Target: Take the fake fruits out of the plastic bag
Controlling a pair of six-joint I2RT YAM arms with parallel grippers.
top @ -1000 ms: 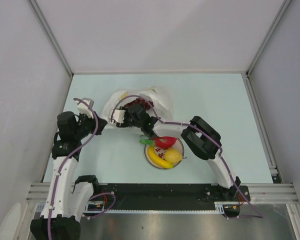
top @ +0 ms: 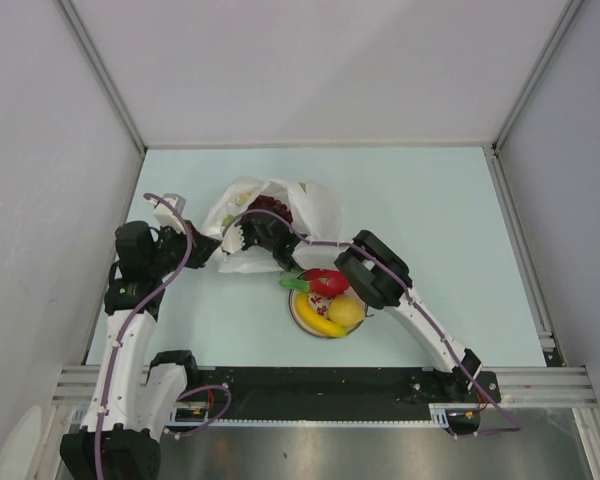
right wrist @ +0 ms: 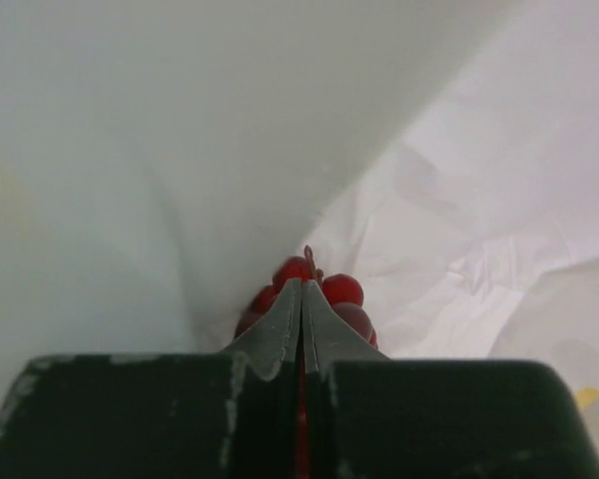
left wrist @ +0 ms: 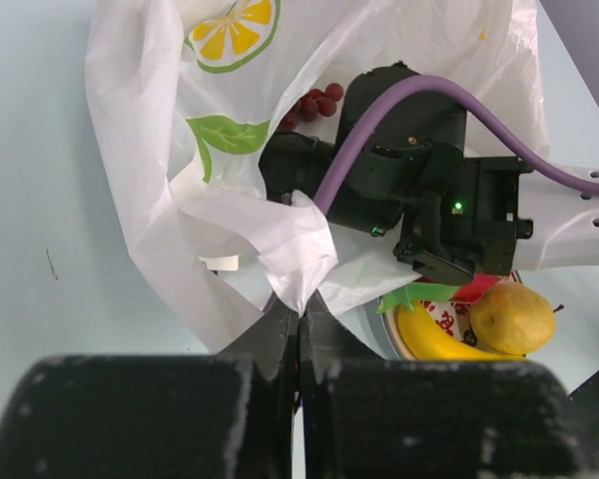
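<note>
A white plastic bag [top: 320,200] with lemon prints lies at the back. My left gripper is shut at its left side, pinched on a fold of the white plastic [left wrist: 298,259]. My right gripper reaches into the bag, shut, its tips at a bunch of red grapes [right wrist: 341,290]; whether any lies between them is not visible. The grapes [left wrist: 314,105] also show behind the right arm in the left wrist view.
A plate in front of the bag holds a banana [top: 320,318], a yellow round fruit [top: 345,310] and a red fruit [top: 328,283]. The table [top: 440,210] is clear at right.
The right arm has moved left, deeper into the bag over the grapes. The bag's opening has shifted slightly. The left arm is nearly still.
</note>
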